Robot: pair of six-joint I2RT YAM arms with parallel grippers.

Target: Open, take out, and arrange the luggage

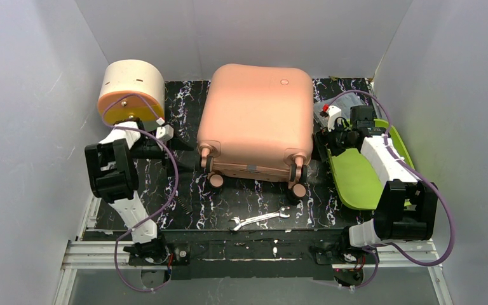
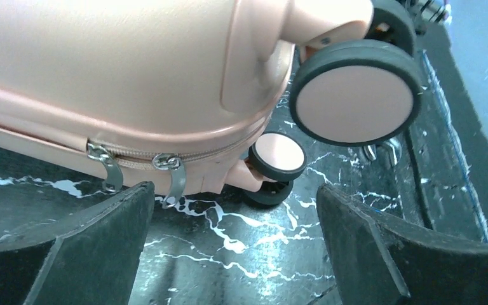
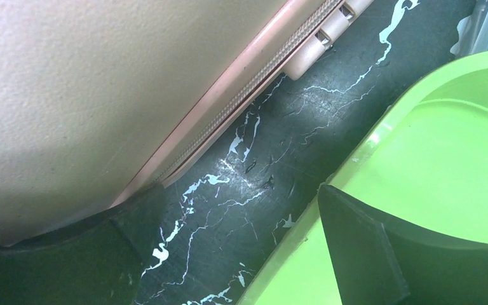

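Observation:
A closed pink suitcase (image 1: 254,114) lies on its side mid-table, wheels toward the front. In the left wrist view my left gripper is open beside a wheel end, with two zipper pulls (image 2: 176,175) beyond its fingers and nothing between them. My right gripper stands open at the suitcase's right side, above the strip of table between the zipper seam (image 3: 241,95) and a green tray (image 3: 419,159); nothing is held.
A cream-and-orange round cabinet (image 1: 130,82) stands back left. A wrench lies at the front middle. A grey item (image 1: 346,101) lies back right. The marble table is clear at front left.

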